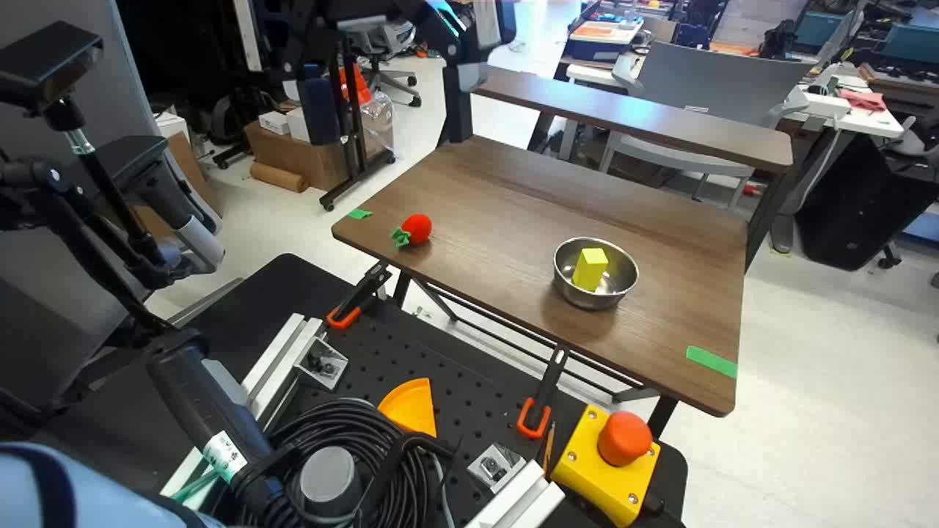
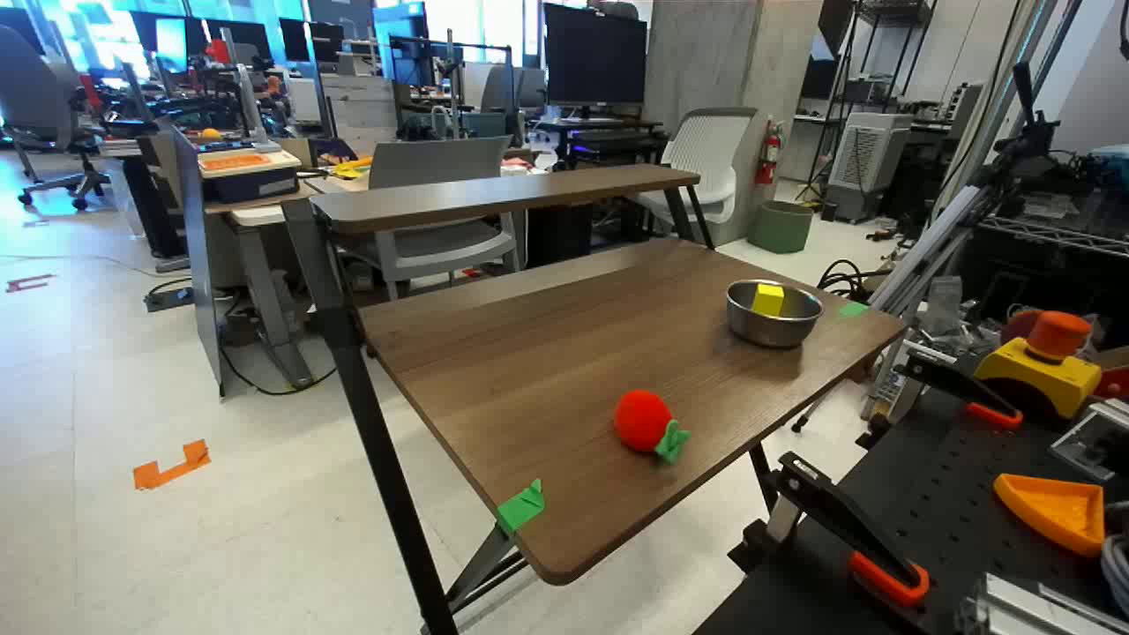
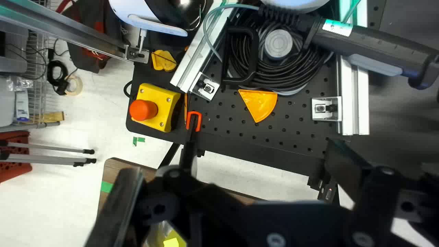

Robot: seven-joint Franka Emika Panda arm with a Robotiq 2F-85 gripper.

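In the wrist view my gripper stands open, its two dark fingers (image 3: 120,201) wide apart with nothing held between them. Part of the dark arm also shows along the top of exterior view 1, above the table. A round red plush toy with green leaves (image 1: 417,229) lies near the table's left front corner; exterior view 2 shows the same red toy (image 2: 642,420) resting on bare wood. Toward the other end sits a metal bowl (image 1: 568,287), with a yellow block (image 1: 589,268) inside it. Only a sliver of the yellow block (image 3: 171,242) appears below the gripper in the wrist view.
The brown table (image 1: 493,211) is otherwise clear, with a raised shelf (image 1: 634,114) along its back and green tape at corners. Beside its front edge, a black perforated bench (image 1: 466,378) carries clamps, coiled cable, an orange wedge (image 1: 410,406) and a yellow box with a red button (image 1: 623,438).
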